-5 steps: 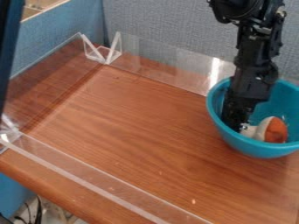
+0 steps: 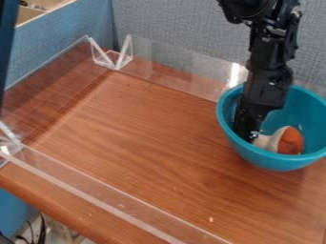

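Observation:
A teal bowl (image 2: 289, 162) stands at the right of the wooden surface. My black gripper (image 2: 253, 129) reaches down into it from above, its lower end at the bowl's left inner side. Inside, just right of the fingertips, lies an orange and pale object (image 2: 287, 141). The fingertips are dark and partly hidden, so I cannot tell whether anything is between them.
Clear plastic barriers (image 2: 109, 57) edge the wooden surface (image 2: 128, 143), whose left and middle are clear. Grey padded walls (image 2: 173, 24) stand behind, a blue one at the left.
My gripper and arm have moved slightly left, together with the bowl. The orange object has shifted a little to the left as well.

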